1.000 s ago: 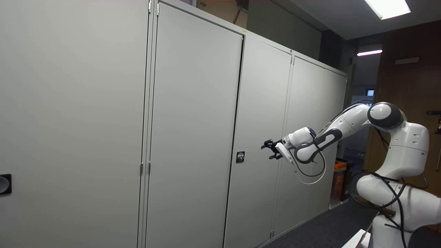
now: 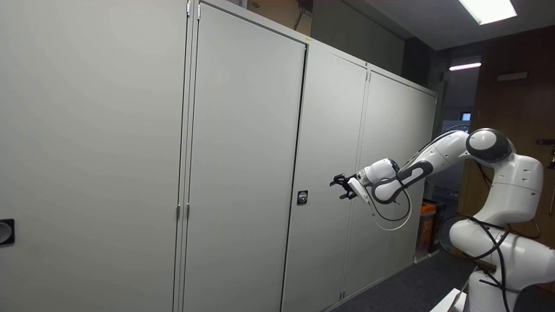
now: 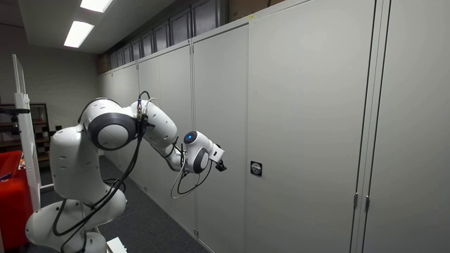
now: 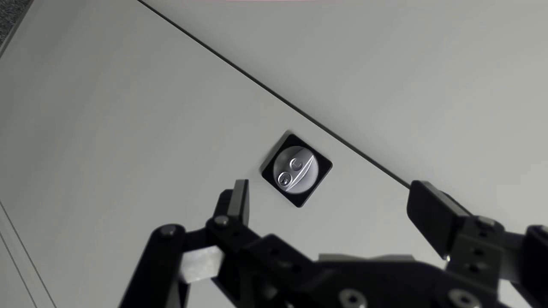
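Observation:
A round silver turn-knob (image 4: 302, 175) with a keyhole sits in a square black plate on a grey cabinet door. The same knob (image 2: 302, 197) shows near the door's edge in exterior view 1, and as a small dial (image 3: 256, 168) in exterior view 2. My gripper is open, its two black fingers wide apart with nothing between them. In the wrist view the knob lies ahead, nearer the left finger. Exterior view 1 has the gripper (image 2: 338, 189) in front of the door, clear of the knob. All cabinet doors in view are closed.
A dark vertical seam (image 2: 294, 182) divides the knob's door from its neighbour (image 2: 244, 156). Another door's knob (image 2: 5, 232) is at far left. An orange-topped bin (image 2: 426, 209) stands beyond the cabinets. A cable (image 2: 400, 223) hangs in a loop below the wrist.
The arm and gripper have shifted very slightly right and away from the knob in exterior view 1. The fingers stay open, and the doors and knob look the same.

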